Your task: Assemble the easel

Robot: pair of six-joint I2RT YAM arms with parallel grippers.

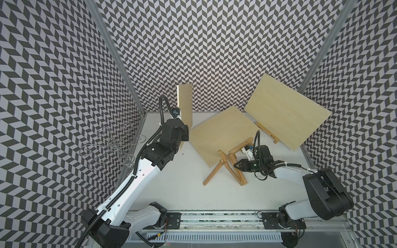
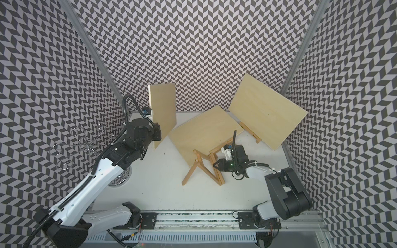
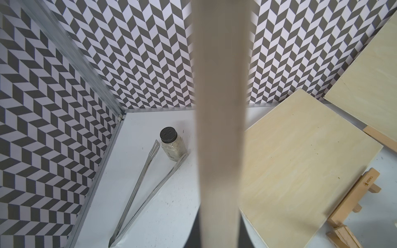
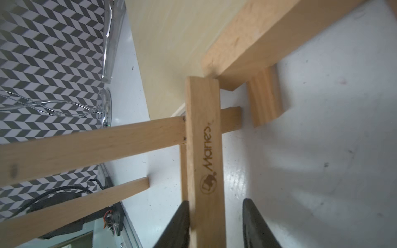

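My right gripper (image 1: 242,164) is low at the wooden easel frame (image 1: 223,165) on the table. In the right wrist view its part-open fingers straddle a bar stamped "Maries (image 4: 204,144)", the left finger against it, with a gap to the right one. A panel (image 1: 217,132) lies flat behind the frame. My left gripper (image 1: 182,132) is raised beside an upright board (image 2: 163,107); in the left wrist view a blurred pale edge (image 3: 219,103) fills the middle and hides the space between its fingertips.
Another board (image 1: 287,111) leans at the back right with a wooden stand under it. The left wrist view shows a lidded jar (image 3: 171,142) and metal tongs (image 3: 140,181) at the back left. The front table area is fairly clear.
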